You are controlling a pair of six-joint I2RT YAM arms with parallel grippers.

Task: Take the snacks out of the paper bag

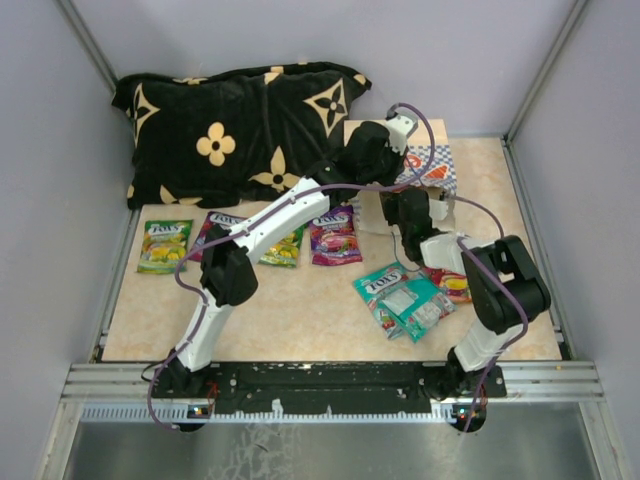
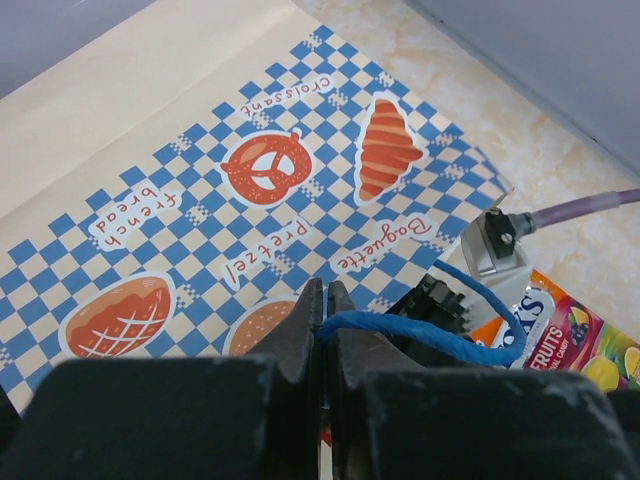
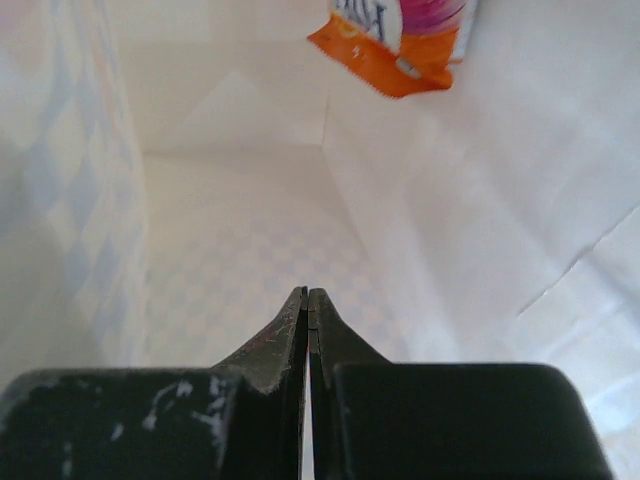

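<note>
The paper bag [image 1: 430, 160] with blue checks and food prints lies on its side at the back right, its opening to the front. My left gripper [image 1: 390, 160] is over it; in the left wrist view its shut fingers [image 2: 300, 350] are before the printed face [image 2: 240, 230], the bag's blue cord handle caught between them. My right gripper [image 1: 390, 205] reaches into the bag's opening from the front. In the right wrist view it is shut [image 3: 308, 300], empty, facing the white interior [image 3: 250, 230], where an orange, white and purple snack packet [image 3: 390, 40] shows at the upper right.
Several snack packets lie outside: green [image 1: 165, 245], purple [image 1: 335, 235], teal [image 1: 405, 300], and a red-orange one [image 1: 455, 285] under the right arm. A black patterned cushion [image 1: 215, 120] fills the back left. The front middle of the table [image 1: 260, 325] is clear.
</note>
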